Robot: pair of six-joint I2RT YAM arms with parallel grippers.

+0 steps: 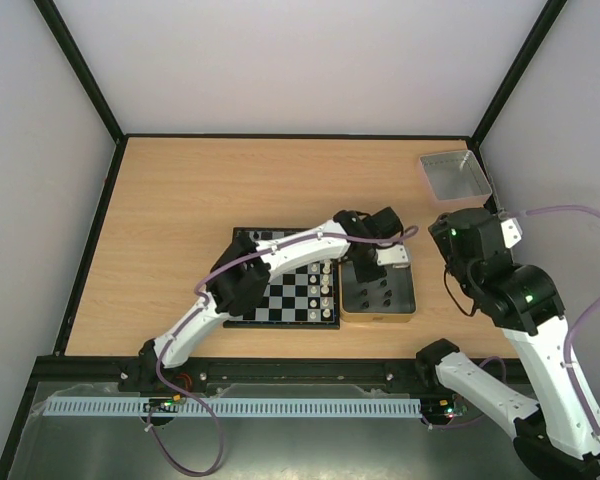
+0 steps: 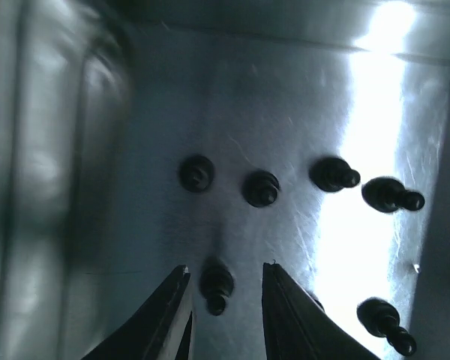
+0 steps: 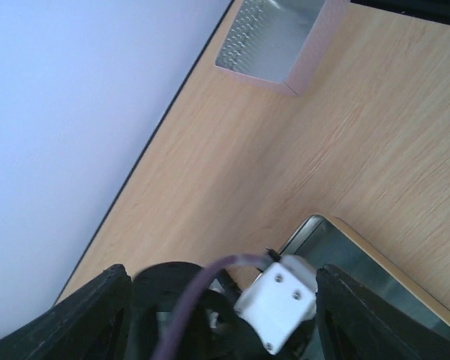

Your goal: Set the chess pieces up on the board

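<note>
Several black chess pieces stand on the floor of a metal tray (image 1: 405, 305), right of the chessboard (image 1: 263, 315). My left gripper points down into this tray, part open, with its two fingers apart. A black piece (image 2: 217, 283) stands just beyond the gap, nearer the left finger, and nothing is held. Another black piece (image 2: 260, 188) is farther up in the left wrist view. White pieces (image 1: 326, 291) fill the board's right columns; the left arm hides much of its left part. My right gripper is open and empty, above the table's right side.
An empty pinkish-rimmed bin (image 1: 455, 176) stands at the back right. The tray's side wall (image 2: 41, 187) runs close along the left of the left wrist view. Bare wood (image 1: 180, 200) lies behind and left of the board.
</note>
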